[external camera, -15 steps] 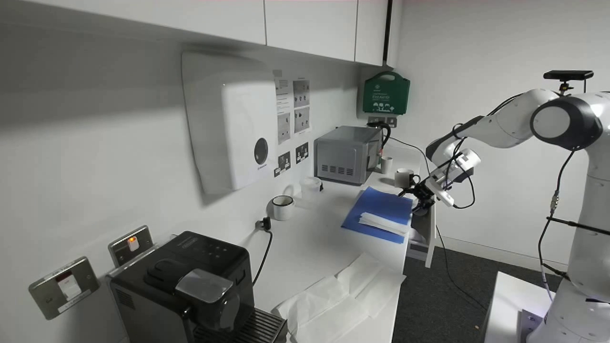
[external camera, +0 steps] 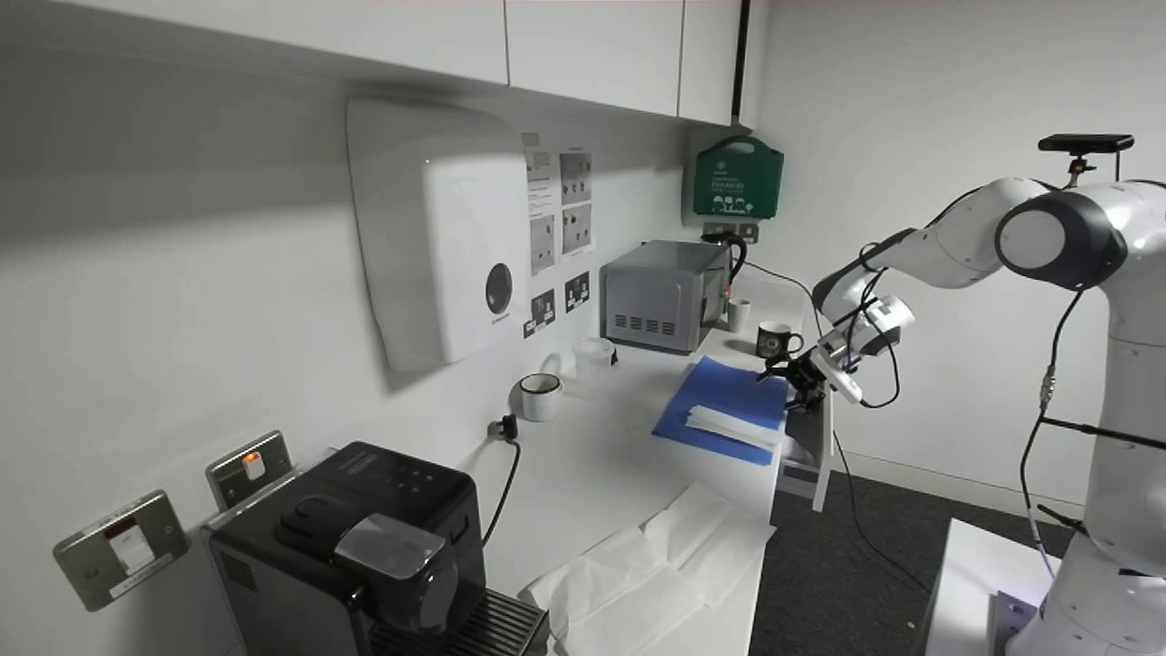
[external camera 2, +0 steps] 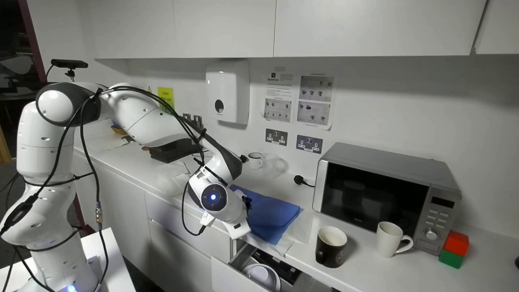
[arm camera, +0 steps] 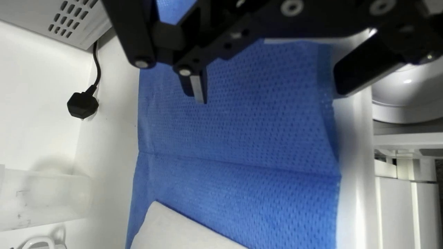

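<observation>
My gripper is open over the blue cloth (arm camera: 249, 120), with nothing held between its fingers. In the wrist view one finger (arm camera: 198, 88) hangs above the cloth, and the other (arm camera: 365, 68) is near the counter's front edge. From the first exterior view, the gripper (external camera: 782, 392) is low at the cloth's right side, above the pulled-out drawer (external camera: 803, 472); whether it touches the cloth cannot be told. White crockery (external camera 2: 262, 276) lies inside the drawer. In the second exterior view the arm hides most of the gripper.
A black mug (external camera 2: 331, 247), a white mug (external camera 2: 389, 239) and red and green blocks (external camera 2: 454, 249) stand near the microwave (external camera 2: 384, 194). Folded white paper (external camera: 732, 426) lies on the cloth. A coffee machine (external camera: 350, 547) occupies the counter's near end.
My gripper has shifted slightly left in the first exterior view, over the cloth's right edge, and the arm has moved left with it. The mug behind it looked pale before and looks dark now.
</observation>
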